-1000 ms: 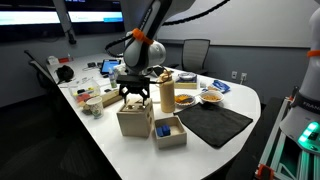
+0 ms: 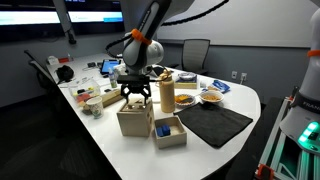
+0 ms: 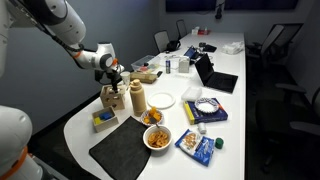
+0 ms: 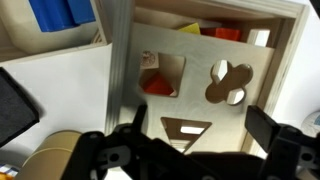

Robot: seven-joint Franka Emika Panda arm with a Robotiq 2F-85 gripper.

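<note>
My gripper stands open over a wooden shape-sorter box [image 2: 135,121], with nothing visible between its fingers. In the wrist view the box's pale lid [image 4: 225,60] has a squarish hole, a flower-shaped hole and a trapezoid hole. Something red [image 4: 157,84] shows in the squarish hole. More red and yellow pieces [image 4: 228,33] lie inside along the box's open upper part. A shallow wooden tray [image 2: 171,142] beside the box holds blue blocks [image 2: 163,130]. From the second exterior view, the gripper [image 3: 112,86] is just above the box [image 3: 113,101].
A tall tan bottle [image 2: 167,97] stands close behind the box. A black mat [image 2: 216,123] lies flat to its right, with bowls of orange food [image 3: 157,137] beyond. A paper cup stands on the other side. White tabletop in front of the tray is bare.
</note>
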